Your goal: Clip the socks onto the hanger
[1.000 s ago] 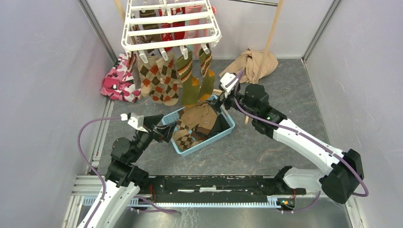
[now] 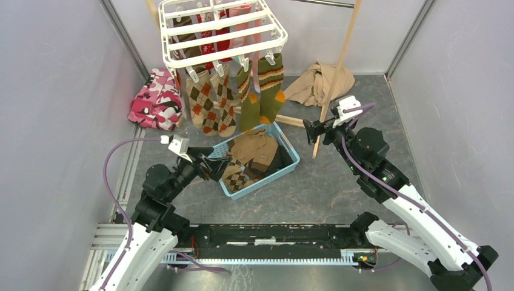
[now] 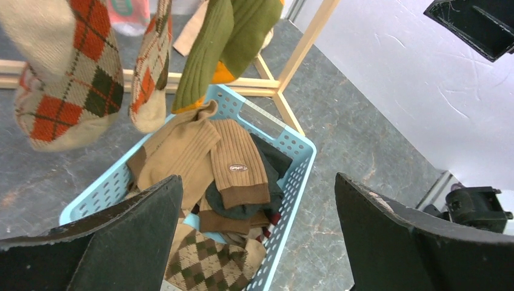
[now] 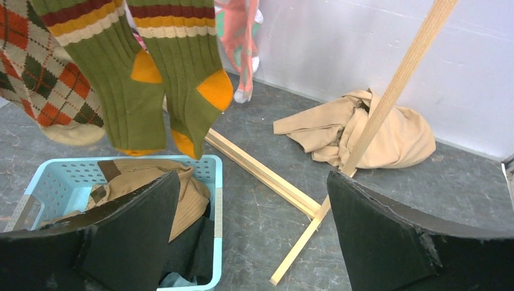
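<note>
A white clip hanger (image 2: 221, 48) hangs at the top, with argyle socks (image 2: 200, 103) and green striped socks (image 2: 270, 91) clipped along its front, red and pink ones behind. Below lies a blue basket (image 2: 285, 171) holding brown, dark and argyle socks (image 3: 239, 170). My left gripper (image 2: 215, 163) is open at the basket's left side, empty, facing over it. My right gripper (image 2: 315, 128) is open right of the hanging green socks, above and beside the basket's right, with nothing between its fingers.
A wooden frame (image 4: 388, 94) leans behind the right arm. A beige cloth (image 2: 315, 85) lies at the back right, a pink camouflage bundle (image 2: 151, 100) at the back left. Grey floor is clear at the right.
My right arm has moved right, away from the socks and basket. The hanger shifted slightly and its socks swung. The left arm moved slightly.
</note>
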